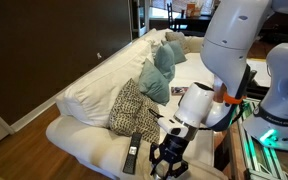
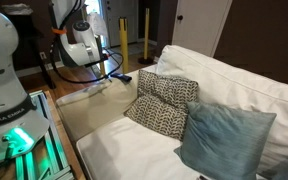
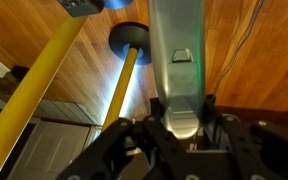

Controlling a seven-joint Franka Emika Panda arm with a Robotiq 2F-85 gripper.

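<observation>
In the wrist view a long, silvery, glossy object (image 3: 178, 55) stands between the dark, blurred fingers of my gripper, which is shut on it. What the object is, I cannot tell. Exterior view 1 has the gripper (image 1: 167, 163) low at the front, over the near end of the white sofa (image 1: 81, 137). From the other side, in exterior view 2, the gripper is small and far off beside the sofa's end, and its grip is too small to make out.
A dark narrow item (image 1: 132, 154) lies on the sofa, left of the gripper. Patterned cushions (image 2: 162, 106) and blue-grey pillows (image 2: 226, 140) rest along the back. Yellow posts (image 2: 146, 30) stand beyond the sofa; a yellow pole (image 3: 44, 75) crosses near the gripper. Wooden floor lies below.
</observation>
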